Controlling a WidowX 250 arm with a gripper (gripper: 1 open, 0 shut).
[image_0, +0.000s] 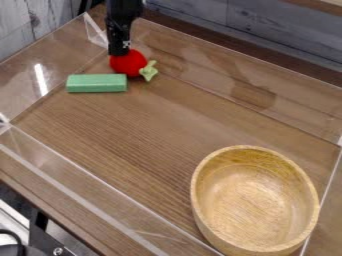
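My dark gripper (116, 46) comes down from the top left, its tip just above a round red object (127, 63) with a pale green top (147, 72); whether it touches is unclear. The gripper looks shut, with nothing visible between its fingers. A green rectangular block (96, 83) lies just below and left of the red object.
A large yellow bowl (254, 235) stands at the lower right. The wooden table (187, 130) is clear across its middle and upper right. A pale wall borders the top left.
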